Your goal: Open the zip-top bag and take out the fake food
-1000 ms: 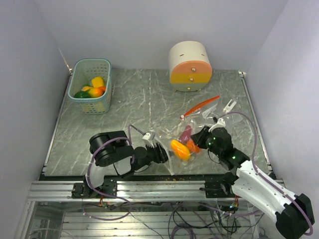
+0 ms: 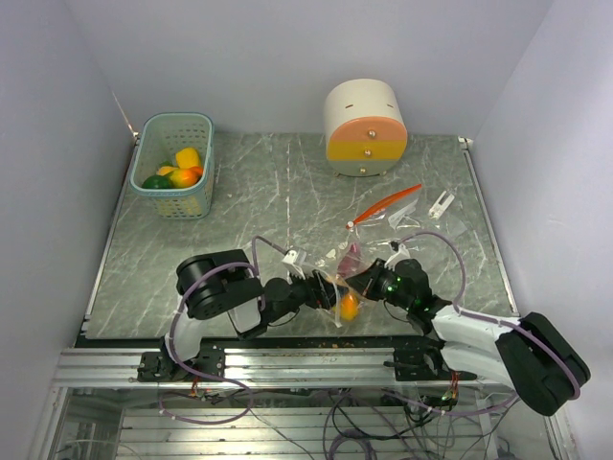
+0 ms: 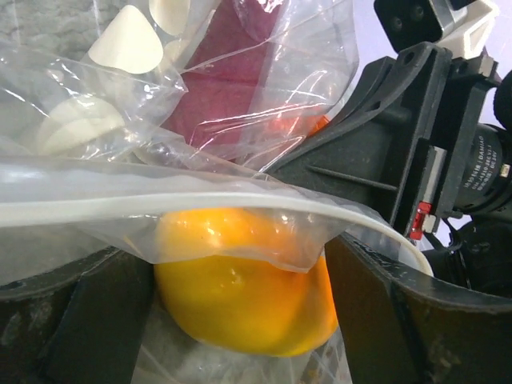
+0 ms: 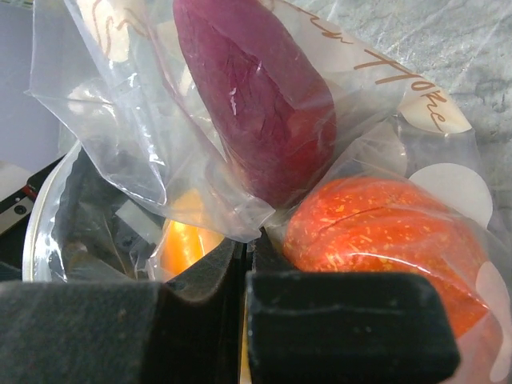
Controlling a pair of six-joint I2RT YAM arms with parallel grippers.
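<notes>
The clear zip top bag lies at the front right, holding a purple fake food, an orange-red one and a yellow one. My left gripper is part open, its fingers either side of the yellow piece under the bag's rim; whether it grips it is unclear. My right gripper is shut between the pieces, with the bag's clear film pinched between its fingertips.
A teal basket with several fake foods stands at the back left. A white cabinet with coloured drawers stands at the back. The middle of the table is clear.
My right gripper has moved left and down over the pieces, now partly hiding the yellow and orange ones. My left gripper has moved slightly right towards the yellow piece.
</notes>
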